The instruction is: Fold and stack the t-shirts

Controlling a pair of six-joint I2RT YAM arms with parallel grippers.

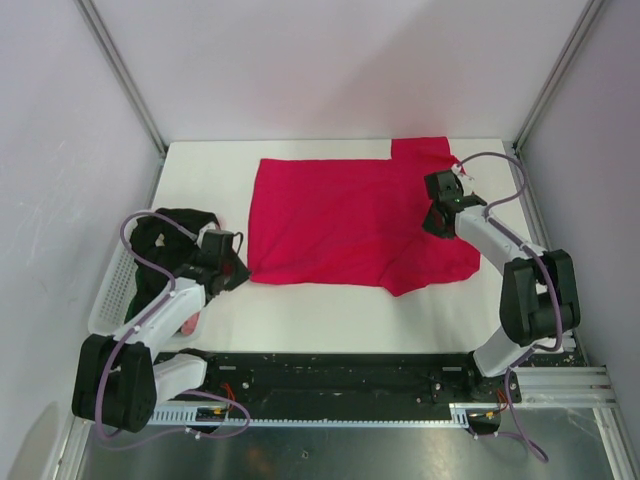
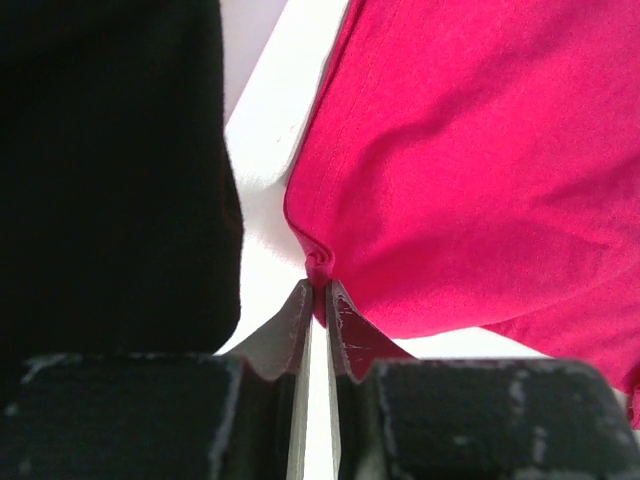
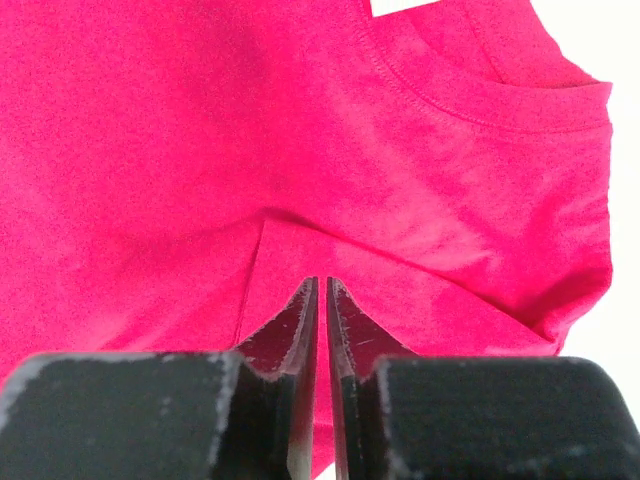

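Observation:
A red t-shirt point(image 1: 330, 215) lies spread on the white table point(image 1: 330, 330), with a flap at its back right and a folded part at the front right. At its front left corner, my left gripper has the pinched hem between its fingertips. My right gripper is over the right part of the shirt, near the neckline; its fingertips are close together with only red cloth showing beneath, and whether they hold any cannot be told.
A white basket point(image 1: 112, 285) of dark clothing point(image 1: 160, 255) stands at the left, close beside my left gripper. Walls border the table at the back and sides. The front strip of table is clear.

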